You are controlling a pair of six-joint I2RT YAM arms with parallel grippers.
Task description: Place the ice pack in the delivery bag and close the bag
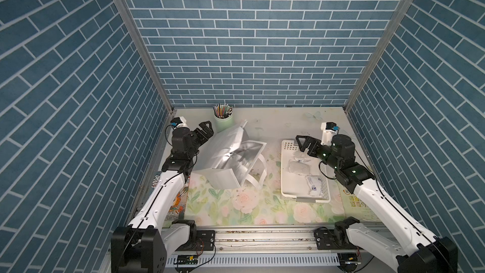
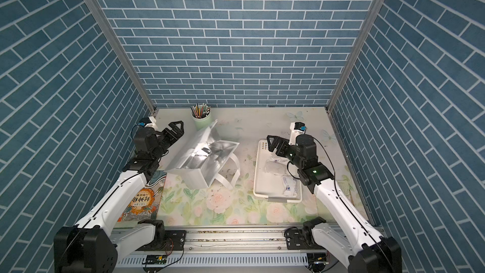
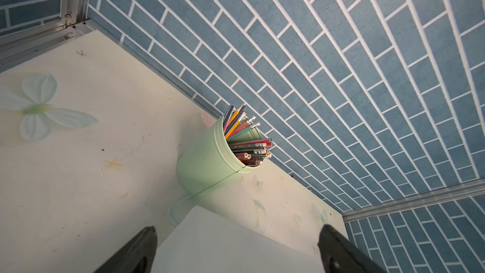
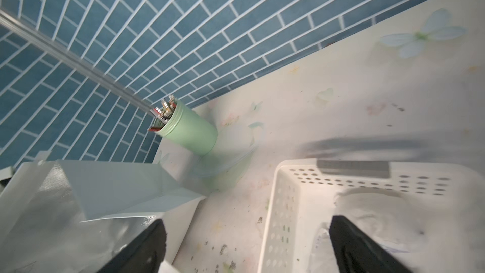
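The white delivery bag (image 1: 220, 178) leans on the left side of the table, its silvery inside (image 2: 206, 156) facing up and one handle (image 1: 260, 172) hanging on its right. Just left of it, my left gripper (image 1: 206, 130) stands open. In the left wrist view a white bag panel (image 3: 232, 247) shows low between the spread fingers; I cannot tell whether they touch it. Pale ice packs lie in the white basket: a clear one (image 1: 299, 167) and one with blue print (image 1: 314, 185). My right gripper (image 1: 305, 144), also open and empty, is above the basket's far end.
The perforated white basket (image 1: 284, 184) sits right of the bag. A green pencil cup (image 3: 204, 166) stands behind the bag, near the back wall. A printed packet (image 2: 140, 199) lies at the front left. Flowered table surface is clear between bag and basket.
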